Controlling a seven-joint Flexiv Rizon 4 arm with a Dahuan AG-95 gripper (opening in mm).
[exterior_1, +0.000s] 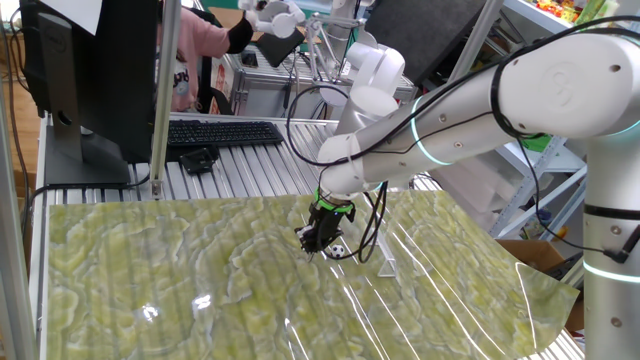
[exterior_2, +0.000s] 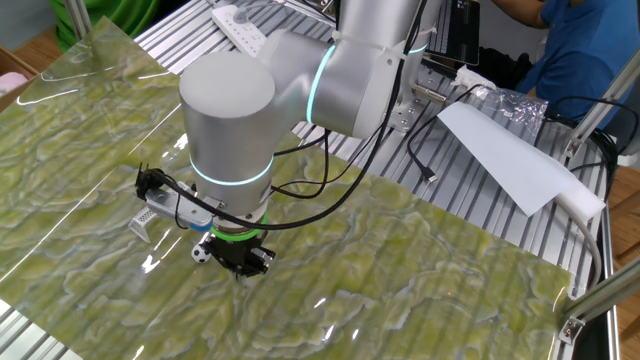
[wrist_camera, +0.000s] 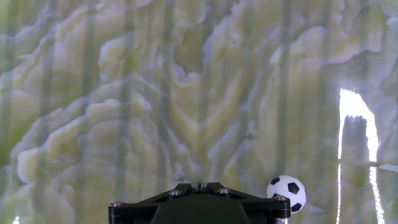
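A small black-and-white soccer ball (exterior_1: 338, 251) rests on the green marbled sheet (exterior_1: 190, 270), close beside my gripper (exterior_1: 311, 247). Exterior view 2 shows the ball (exterior_2: 201, 253) just left of the gripper (exterior_2: 247, 266), which hangs low and points down. At the bottom of the wrist view the gripper has its linkages spread wide, so it appears open. The ball (wrist_camera: 288, 193) shows by its right side there, partly covered by the black linkage, outside the fingers. Whether they touch cannot be told. The fingertips are mostly hidden.
A small white frame (exterior_1: 388, 261) stands on the sheet near the ball, also seen as a white piece (exterior_2: 142, 223) in exterior view 2. A keyboard (exterior_1: 225, 134) and monitor (exterior_1: 95, 100) lie beyond the sheet. Much of the sheet is clear.
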